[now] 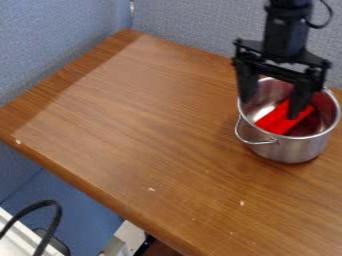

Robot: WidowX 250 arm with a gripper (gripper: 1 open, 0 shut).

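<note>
My black gripper (pixel 277 80) hangs over the steel pot (pixel 278 148) at the right of the table, its two fingers spread open at the pot's upper rim. Inside the pot lies a red object (pixel 278 120), partly hidden behind the gripper. Whether the fingers touch the pot or the red object I cannot tell.
The wooden table (pixel 127 130) is clear in its middle and left. A blue padded wall stands behind and at the left. Black and white hardware with a cable is at the lower left, off the table.
</note>
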